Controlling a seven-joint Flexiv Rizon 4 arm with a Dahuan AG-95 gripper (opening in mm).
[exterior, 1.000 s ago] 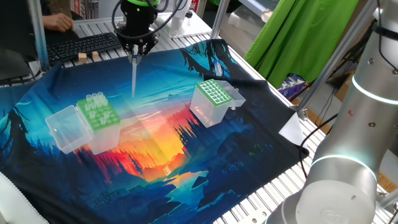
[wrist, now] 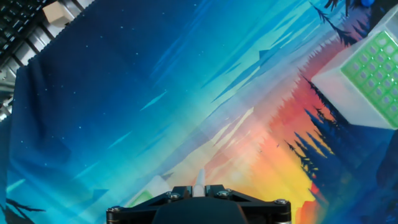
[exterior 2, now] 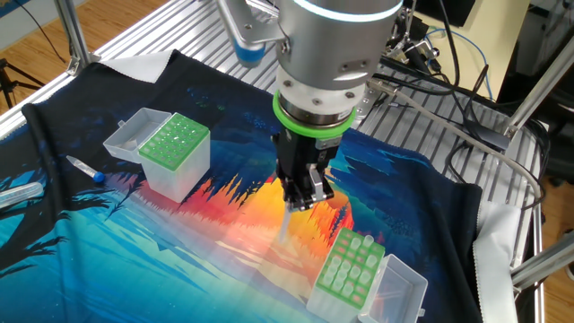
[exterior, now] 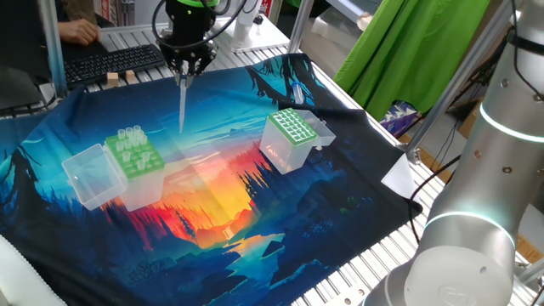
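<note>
My gripper [exterior: 184, 76] hangs above the cloth between two tip boxes, shut on a slender translucent pipette tip [exterior: 182, 109] that points downward. In the wrist view the pipette tip [wrist: 199, 178] stands out just past the fingers. One box with a green rack [exterior: 134, 160] has several tips standing up out of it, and its clear lid [exterior: 90, 177] is folded open. The other box [exterior: 289, 143] has a green top with a grid of holes and no tips rising above it; its lid lies open behind. The pipette tip touches neither box.
A dark landscape-print cloth [exterior: 204, 221] covers the table, with free room between the boxes. A blue-capped pen or tube [exterior 2: 86, 169] lies beside the gridded box. Two small wooden blocks [exterior: 112, 79] and a keyboard [exterior: 115, 62] sit at the far edge.
</note>
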